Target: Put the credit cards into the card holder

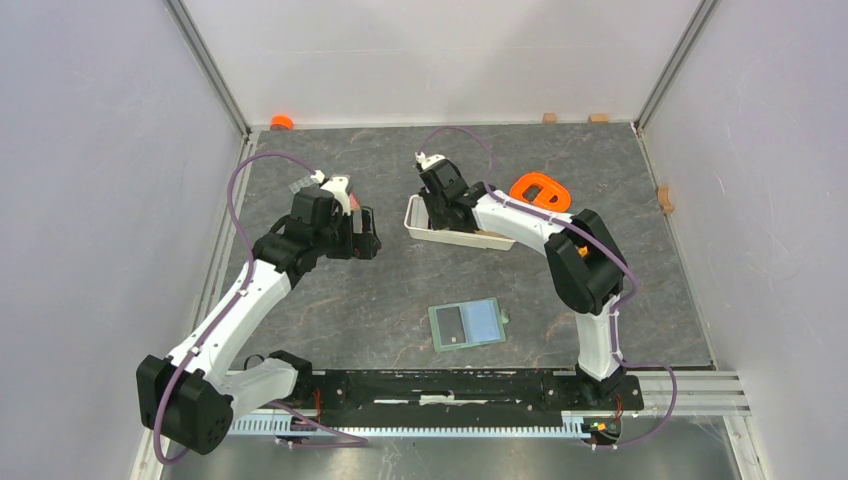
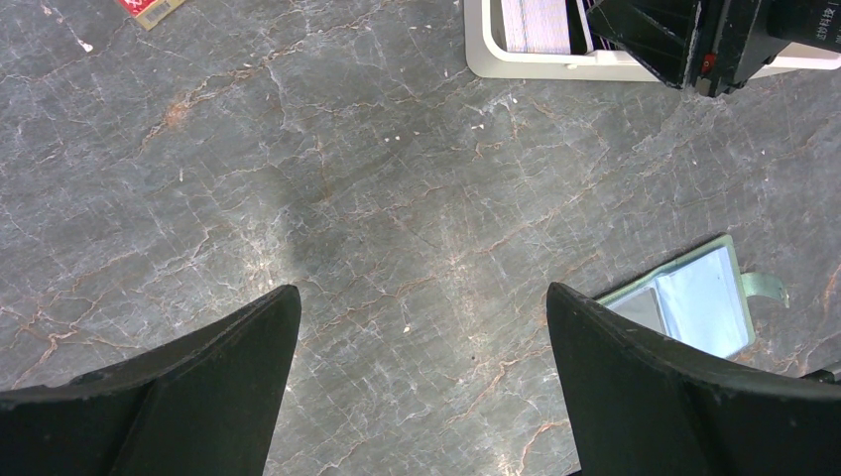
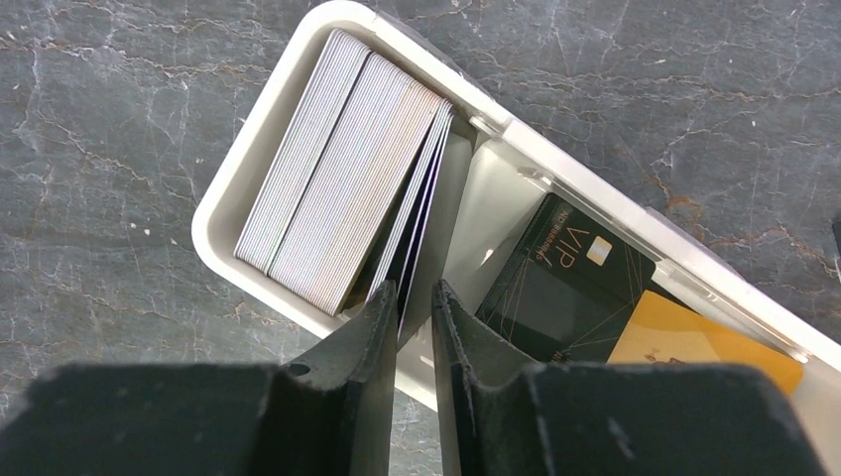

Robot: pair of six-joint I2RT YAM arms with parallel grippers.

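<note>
A long white box (image 3: 261, 98) holds a tight row of upright cards (image 3: 362, 159) at its left end, in the right wrist view. Several loose cards (image 3: 421, 213) lean at the row's right side. Over the box is my right gripper, its fingers a narrow gap apart. The leaning cards' lower ends reach into that gap, close by the left finger; the gap's other side is free. A flat green-edged card holder (image 1: 468, 324), with a grey and a light blue half, lies near the table's front. My left gripper stands wide open over bare table, holding nothing.
A black VIP card (image 3: 570, 283) and an orange card (image 3: 694, 342) lie flat in the box's other part. An orange ring-shaped object (image 1: 540, 192) is behind the right arm. Between box and holder the table (image 1: 420, 280) is clear.
</note>
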